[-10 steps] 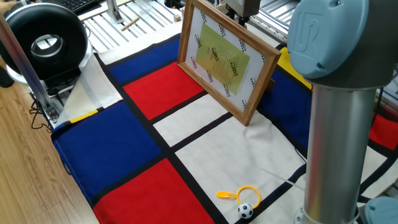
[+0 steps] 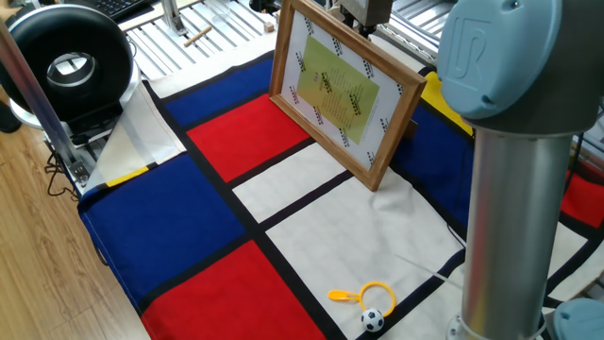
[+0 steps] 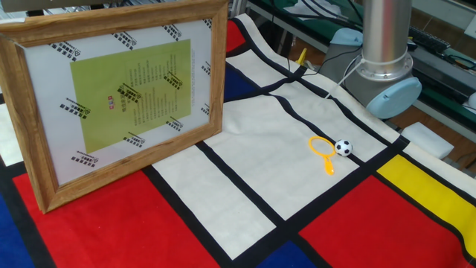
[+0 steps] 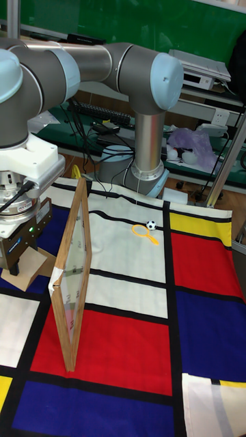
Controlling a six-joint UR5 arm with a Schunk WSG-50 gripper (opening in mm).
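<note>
A wooden picture frame stands upright on the patterned cloth, holding a sheet with a green panel; its front also shows in exterior view 2. In exterior view 3 the frame appears nearly edge-on. Behind it, on the backing side, my gripper points down near a brown support piece. Exterior view 1 shows only part of the gripper's dark body above the frame's top edge. The fingertips are too hidden to show whether they are apart or touch anything.
An orange ring with a handle lies on a white patch, beside a small soccer ball. The arm's column rises at the cloth's edge. A round black object stands off to the left. The cloth before the frame is largely clear.
In exterior view 1 the gripper's body behind the frame has shifted very slightly left. The frame, ring and ball have stayed put.
</note>
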